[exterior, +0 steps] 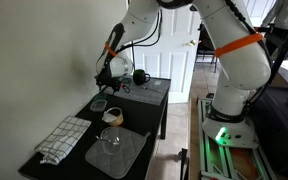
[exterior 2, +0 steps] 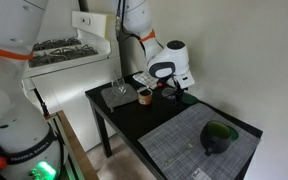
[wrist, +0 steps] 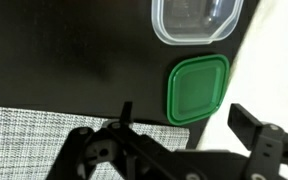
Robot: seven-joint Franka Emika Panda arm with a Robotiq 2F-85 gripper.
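Note:
A shallow green rectangular lid or tray (wrist: pixel 197 90) lies on the dark table near its wall-side edge. In the wrist view it shows just beyond my gripper, whose two fingers stand apart with nothing held between them. Beside the lid, a clear plastic container (wrist: pixel 196 18) is cut off by the top of the view. From the side, the gripper (exterior 2: pixel 183 88) hangs over the far part of the table, above the green piece (exterior 2: pixel 189 99).
A woven grey mat (exterior 2: pixel 189 140) covers one end of the table, with a dark green pot (exterior 2: pixel 220 133) on it. An orange-rimmed bowl (exterior: pixel 112 116), a checked cloth (exterior: pixel 64 138) and a grey tray (exterior: pixel 121 150) occupy the other end. The wall runs close alongside.

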